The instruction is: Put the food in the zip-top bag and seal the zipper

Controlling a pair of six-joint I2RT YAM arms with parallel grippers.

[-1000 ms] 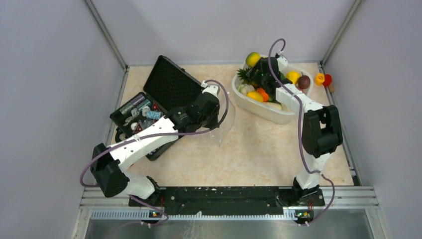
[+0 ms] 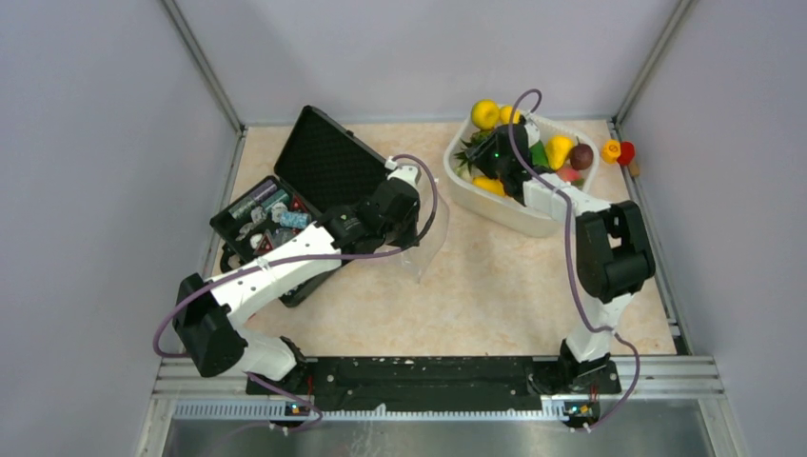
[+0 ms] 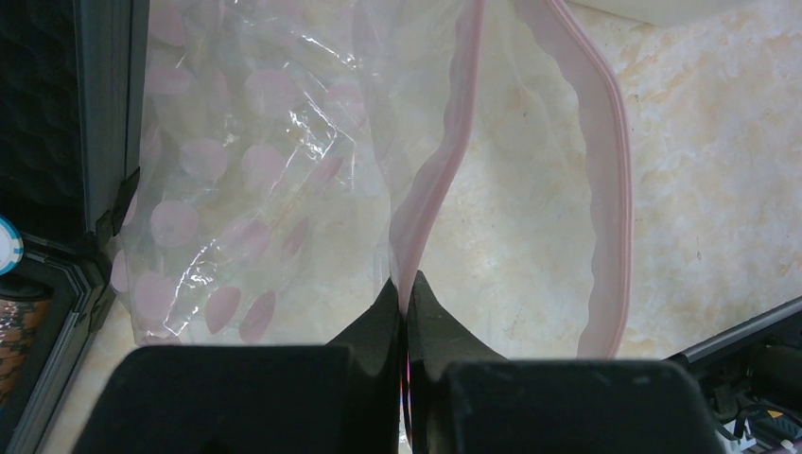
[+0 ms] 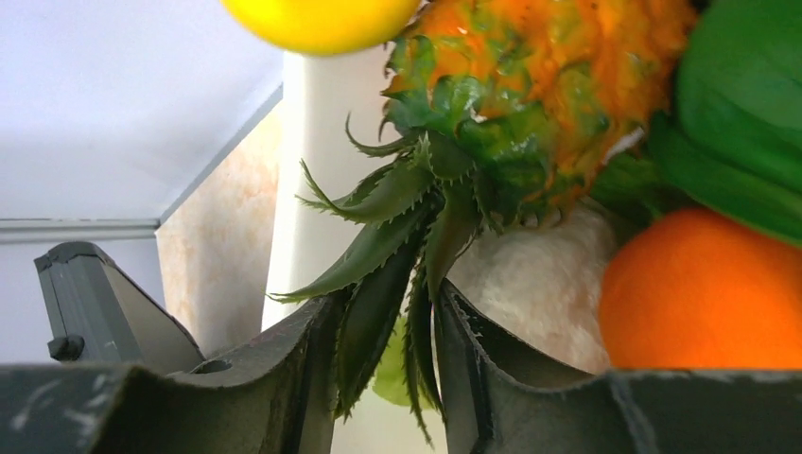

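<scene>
The clear zip top bag (image 3: 255, 180), pink-dotted with pink zipper strips, hangs with its mouth parted. One strip runs between the fingers of my left gripper, which is shut on it; the other strip (image 3: 615, 189) curves away to the right. Inside the white bin, the pineapple (image 4: 539, 95) lies with its green crown (image 4: 407, 208) toward my right gripper. That gripper is part open, with crown leaves between its fingers and a visible gap around them. An orange fruit (image 4: 705, 288) and a pale vegetable (image 4: 539, 284) lie beside it.
The white bin (image 2: 504, 213) of mixed produce stands at the back right. An open black case (image 2: 328, 157) of small items sits left of the bag. Several small items, including a red one (image 2: 626, 153), lie right of the bin. Front middle table is clear.
My right gripper has moved slightly toward the front-left within the bin, now covering the pineapple crown and orange fruit from above. The left arm and bag look nearly still.
</scene>
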